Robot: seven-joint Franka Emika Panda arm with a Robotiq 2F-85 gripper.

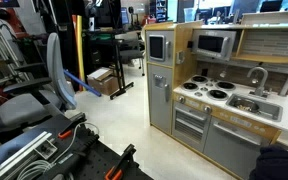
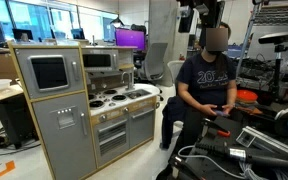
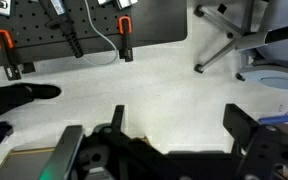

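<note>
In the wrist view my gripper spans the lower edge, its two dark fingers wide apart and bare floor showing between them. It is open, with nothing visible in its grasp. A wooden toy kitchen stands in both exterior views, with a grey fridge door, an upper cabinet door with a window, a microwave, burners, a sink and silver lower doors. Dark arm parts hang at the top of exterior view 2; the fingertips are hard to make out there.
A dark table with clamps and a loose white cable borders open pale floor. An office chair stands at its far side. A seated person is close beside the kitchen.
</note>
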